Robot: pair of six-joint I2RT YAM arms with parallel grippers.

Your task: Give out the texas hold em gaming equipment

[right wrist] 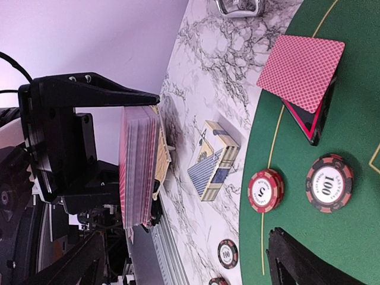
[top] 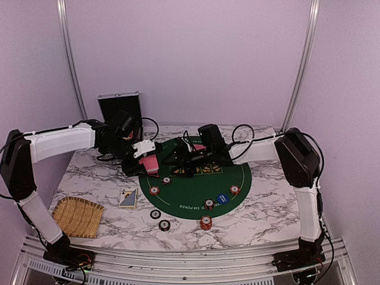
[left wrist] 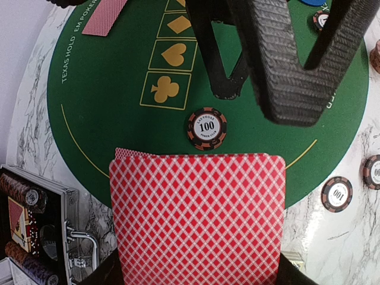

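My left gripper [top: 142,160] is shut on a red-backed card deck, held at the left of the green poker mat [top: 190,199]; in the right wrist view the deck [right wrist: 138,166] is seen edge-on between its fingers. My right gripper [top: 178,160] hangs open over the mat's middle, right of the left gripper, its dark fingers low in its own view. Red cards [right wrist: 300,68] lie on the mat near the left gripper. Chips marked 100 [right wrist: 328,184] and 5 [right wrist: 264,190] lie nearby on the mat.
An open chip case [left wrist: 41,225] stands at back left. A card box [top: 127,198] and wicker tray [top: 77,217] lie at front left. Loose chips [top: 164,225] and a red stack [top: 205,222] sit along the front. The marble table's right side is clear.
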